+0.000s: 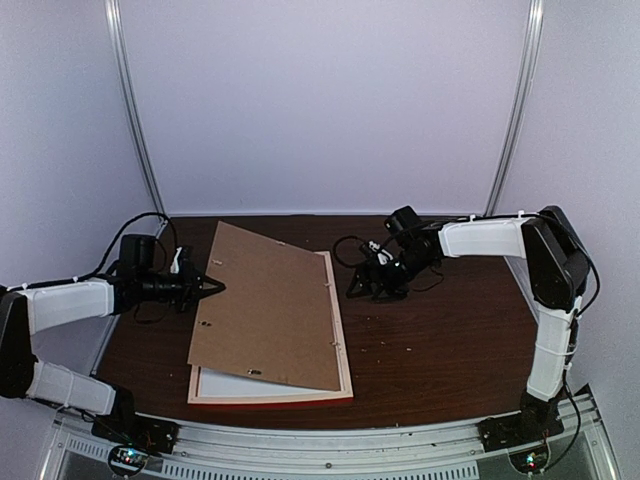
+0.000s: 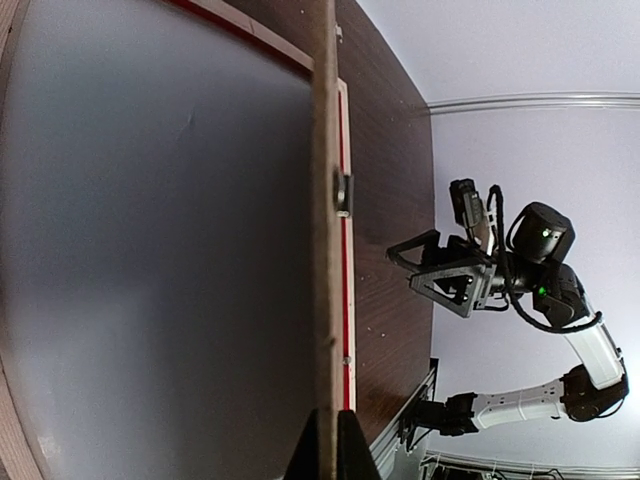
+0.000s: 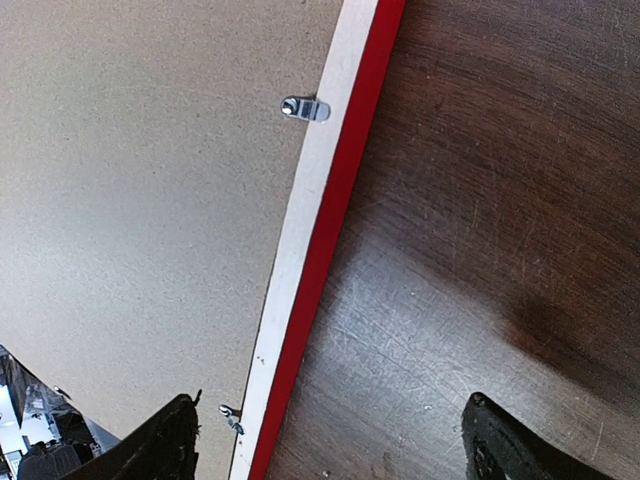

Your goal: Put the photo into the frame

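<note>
The brown backing board is tilted up at its left side over the red and white frame, its right side resting along the frame's right edge. My left gripper is shut on the board's left edge; in the left wrist view the board appears edge-on, running down between the fingertips. Beneath it lies a pale, flat sheet inside the frame; whether this is the photo, I cannot tell. My right gripper stands open just right of the frame, its fingers spread and nothing between them.
Small metal clips, such as this clip, sit along the right border. To the right, the dark wooden table is clear. A metal rail runs along the front edge.
</note>
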